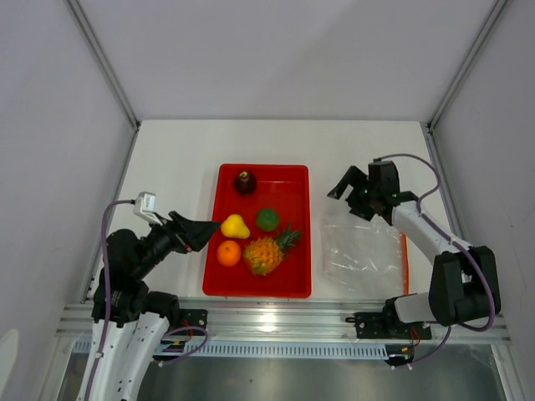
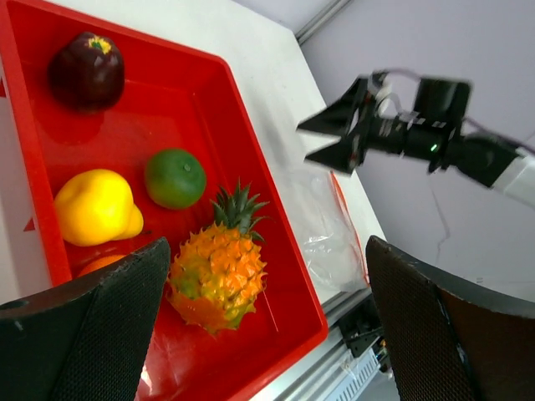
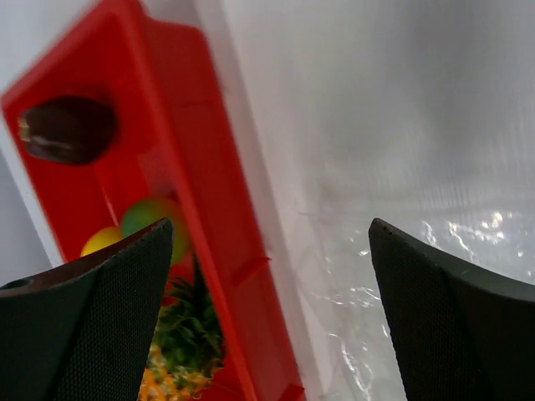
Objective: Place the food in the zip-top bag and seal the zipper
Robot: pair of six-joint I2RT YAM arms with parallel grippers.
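Note:
The clear zip top bag (image 1: 359,255) lies flat on the table right of the red bin, its orange-red zipper edge (image 1: 405,263) along the right side. In the bin sit a dark mangosteen-like fruit (image 1: 245,183), a yellow pear (image 1: 235,226), a green fruit (image 1: 267,219), an orange (image 1: 228,253) and a pineapple (image 1: 264,256). My left gripper (image 1: 209,234) is open at the bin's left edge, nothing between its fingers. Over the far part of the bag my right gripper (image 1: 338,195) stands open and empty; the right wrist view shows clear plastic (image 3: 368,334) below it.
The red bin (image 1: 257,287) fills the middle of the table, its right wall close to the bag. Bare white table (image 1: 276,142) lies behind the bin. A metal rail (image 1: 267,307) runs along the front edge, and grey walls close in the sides.

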